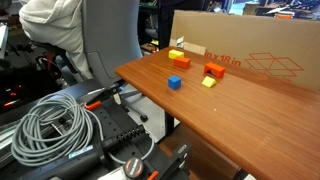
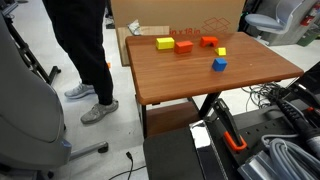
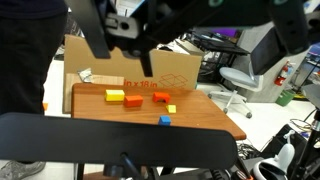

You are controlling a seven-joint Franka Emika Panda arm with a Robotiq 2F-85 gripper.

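Several coloured blocks lie apart on a brown wooden table [image 1: 225, 110]. The blue block [image 1: 174, 82] is nearest the table's front edge. A small yellow block [image 1: 208, 82] lies beside a red block [image 1: 214, 70]; another red block [image 1: 182, 62] sits close to a longer yellow block [image 1: 176, 54]. In the wrist view, the dark, blurred fingers of my gripper stand wide apart at the top, with no object visible between them. Beyond and below them, the blue block [image 3: 165, 120] and the others appear at a distance. Neither exterior view clearly shows my gripper.
A cardboard panel [image 1: 245, 45] stands along the table's far side. Coiled grey cable [image 1: 50, 130] lies on the black bench by the table. Someone in dark trousers [image 2: 80, 45] is near one table end. Much of the tabletop is bare.
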